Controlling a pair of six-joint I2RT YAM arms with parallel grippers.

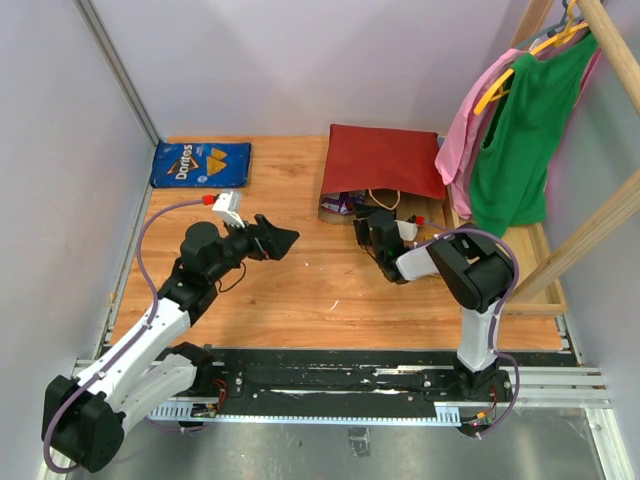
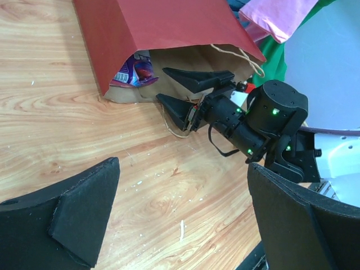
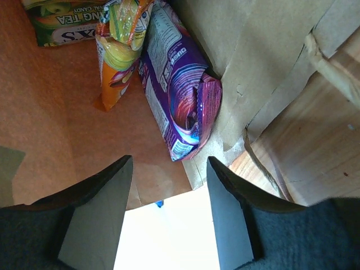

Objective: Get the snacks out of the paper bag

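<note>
The red paper bag (image 1: 380, 160) lies on its side on the table, mouth toward the front. Inside, the right wrist view shows a purple snack packet (image 3: 177, 90), an orange packet (image 3: 115, 62) and a green packet (image 3: 62, 22). My right gripper is at the bag's mouth, its fingers apart with nothing between them, just short of the purple packet. My left gripper (image 1: 279, 240) hangs open and empty over the table, left of the bag.
A blue Doritos bag (image 1: 200, 165) lies at the back left. A wooden rack with pink and green garments (image 1: 520, 140) stands on the right. The table's middle and front are clear.
</note>
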